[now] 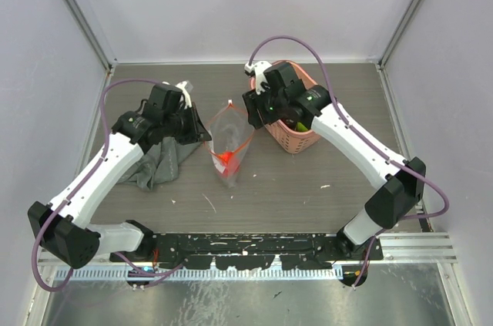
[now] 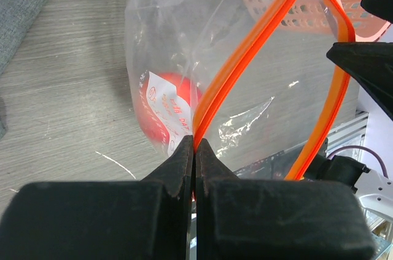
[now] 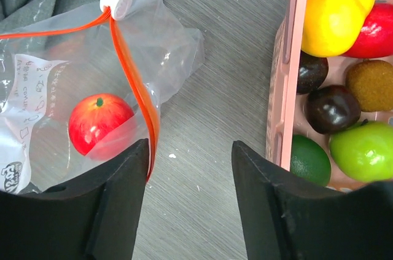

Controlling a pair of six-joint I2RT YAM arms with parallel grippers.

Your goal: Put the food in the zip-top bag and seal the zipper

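A clear zip top bag point(image 1: 231, 133) with an orange zipper rim hangs between my two grippers, its mouth spread. Inside it, low down, lies a red apple-like food point(image 3: 98, 122), partly behind a white printed label point(image 2: 164, 106). My left gripper is shut on the bag's orange rim. Fingers apart, my right gripper stands open at the opposite side of the mouth; the orange rim point(image 3: 142, 97) passes against or just beside its left finger, and the gap between the fingers is empty. A white round zipper slider point(image 3: 116, 2) sits at a corner of the rim.
Close beside my right gripper stands a pink basket point(image 1: 291, 139) holding several foods, among them a yellow one point(image 3: 334, 20) and a green one point(image 3: 362, 149). A grey cloth point(image 1: 158, 164) lies left of the bag. The table's front middle is clear.
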